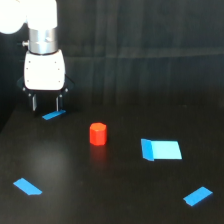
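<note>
My white gripper (46, 103) hangs at the upper left with its two dark fingers wide apart. It stands open, and nothing shows between them. Nearer the middle of the dark table (100, 180), a small bright red block (98, 134) rests to the right of the gripper, clear of it. A light blue flat piece (167, 150) lies farther right. Along its left edge is a darker blue patch (147, 150).
Blue strips mark the table: one (54, 115) by the gripper, another (27, 187) at front left, a third (198, 196) at front right. A dark curtain (140, 60) hangs behind. The front middle of the table is bare.
</note>
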